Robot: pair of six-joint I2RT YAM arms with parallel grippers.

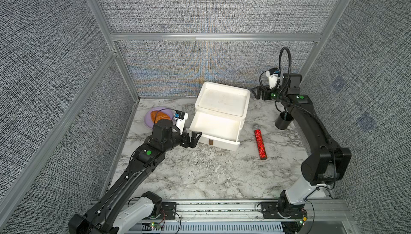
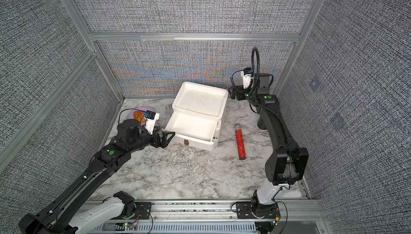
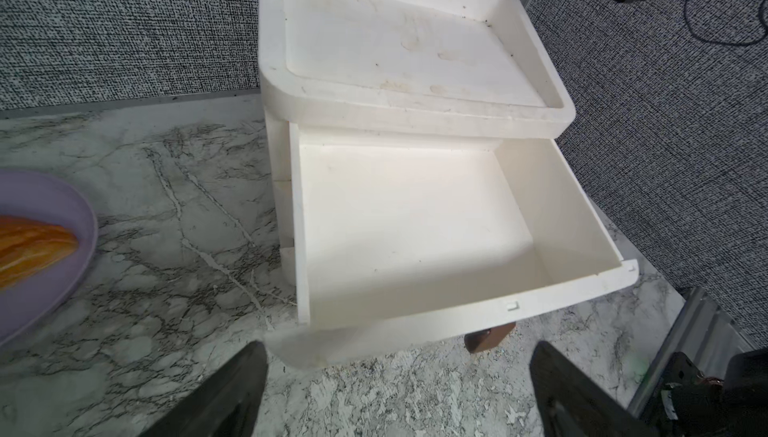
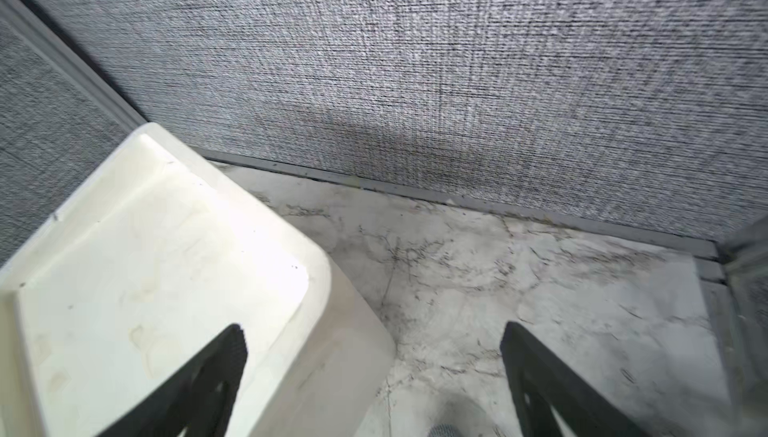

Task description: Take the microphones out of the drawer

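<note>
The microphone (image 1: 260,144), a red speckled stick with a greyish head at its far end, lies on the table to the right of the white drawer unit. The pulled-out drawer (image 3: 416,221) is empty. My left gripper (image 1: 193,139) stands open by the drawer's front left corner, its blurred fingers (image 3: 228,393) apart with nothing between them. Behind and to the right of the unit, above the table, is my right gripper (image 1: 258,93), also open and empty. Neither gripper touches the microphone, which stays out of both wrist views apart from possibly a dark round tip at the right one's bottom edge.
A purple plate (image 1: 147,117) with an orange item (image 1: 159,116) sits behind my left arm. The black cup (image 1: 282,121) stands below my right forearm. The unit's top tray (image 1: 223,99) is bare. Marble tabletop lies free in front of the drawer.
</note>
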